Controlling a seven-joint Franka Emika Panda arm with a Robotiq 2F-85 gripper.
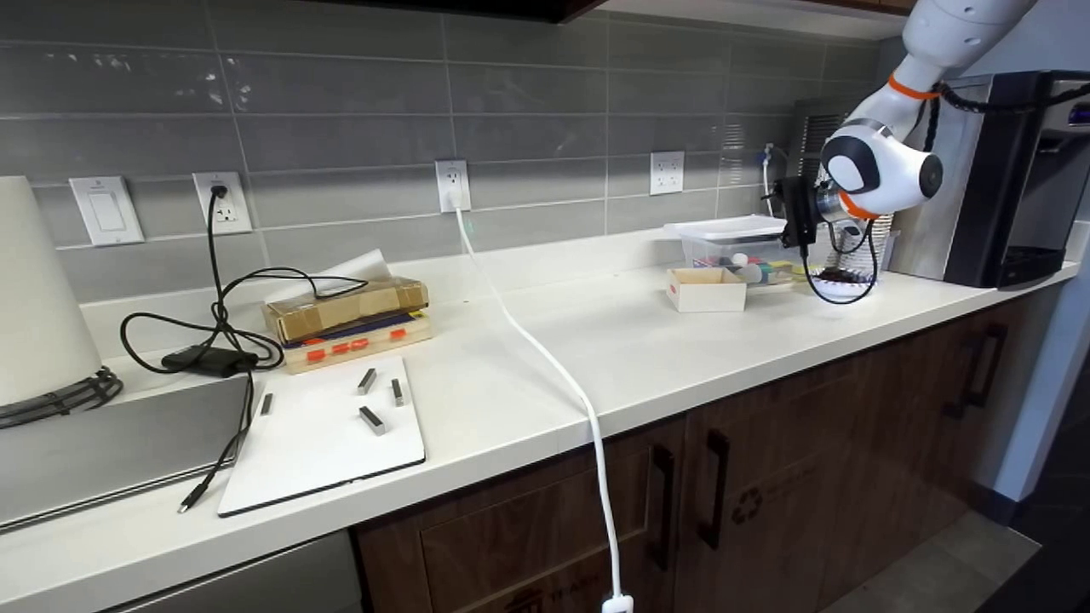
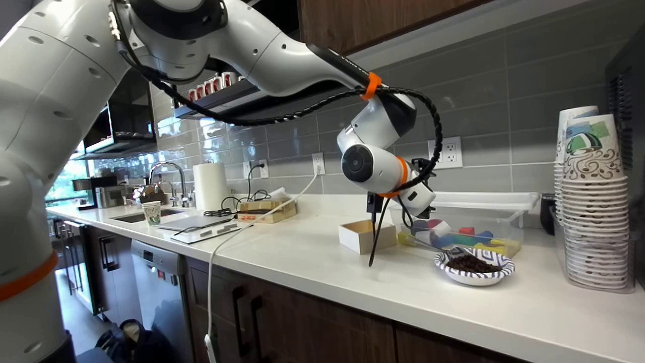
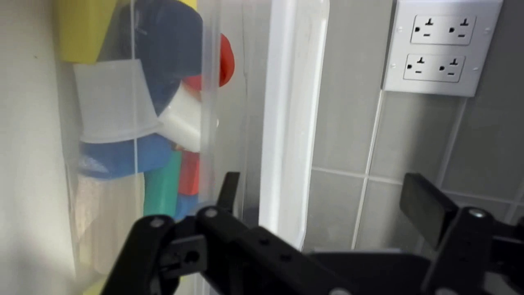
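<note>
Near the back wall my gripper stands open, its two dark fingers wide apart. In the wrist view, the white lid of a clear plastic bin runs lengthwise, its lower end lying between the fingers in the picture. Whether the fingers reach down around that edge I cannot tell. Colored blocks and cups, such as a blue piece and a green one, show through the bin's side. From exterior view 2, the hand hangs above the left part of the lid, with the fingertips partly hidden.
A small open cardboard box sits left of the bin. In front stands a patterned bowl of dark bits; stacked paper cups are at the right. The white cable crosses the counter, whose middle is otherwise clear.
</note>
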